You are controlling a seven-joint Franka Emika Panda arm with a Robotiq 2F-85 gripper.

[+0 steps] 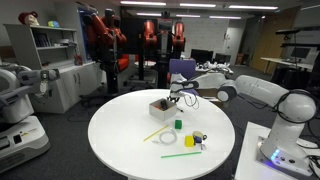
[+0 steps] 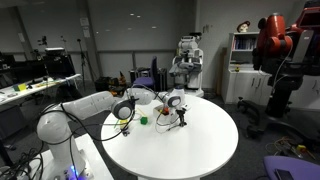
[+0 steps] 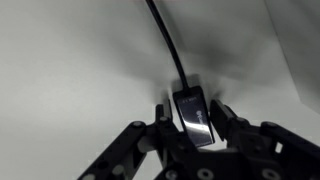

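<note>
In the wrist view, a black rectangular device (image 3: 195, 118) with a pale label on its face lies on a light surface. From its upper end a thin black cable (image 3: 168, 38) runs toward the top of the view. My gripper is part open, one finger on either side of the device. A narrow gap shows by the left finger; whether the right one touches cannot be made out. Exterior view 1 has the gripper (image 1: 171, 99) low beside a grey box (image 1: 157, 112) on the round white table (image 1: 120, 140).
On the table in exterior view 1 are a green block (image 1: 178, 124), a yellow block (image 1: 187, 141) with a few small objects beside it, a white coiled cable (image 1: 167, 137), a yellow stick (image 1: 154, 132) and a green stick (image 1: 181, 155). The left part of the table is bare.
</note>
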